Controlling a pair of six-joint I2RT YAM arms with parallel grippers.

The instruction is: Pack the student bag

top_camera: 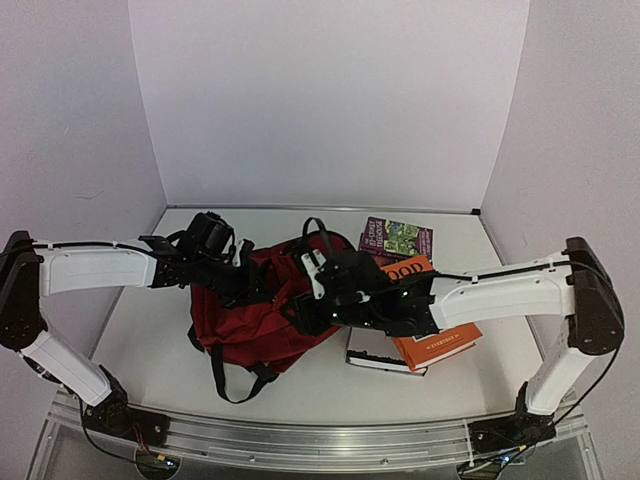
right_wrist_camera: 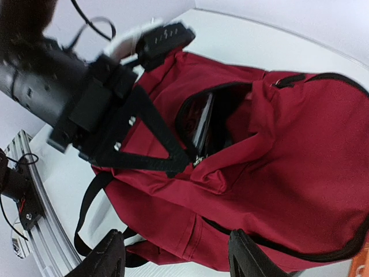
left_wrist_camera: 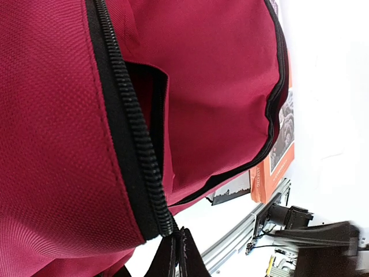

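Note:
The red backpack (top_camera: pixel 235 330) lies open on the left half of the table (top_camera: pixel 160 350), black straps trailing toward the front. My left gripper (top_camera: pixel 250 285) is over the bag's left part; in the left wrist view its fingertips (left_wrist_camera: pixel 176 242) meet the end of a black zipper edge (left_wrist_camera: pixel 132 121), apparently close together, though a grip is unclear. My right gripper (top_camera: pixel 305 310) is above the bag's right part; in the right wrist view its fingertips (right_wrist_camera: pixel 173 259) stand apart over red fabric, nothing between them. The bag's inside is mostly shadowed.
A purple book (top_camera: pixel 400 235) lies at the back right. An orange book (top_camera: pixel 445 340) rests over a dark-and-white book (top_camera: pixel 375 360) right of the bag, partly under the right arm. Walls border the sides and back.

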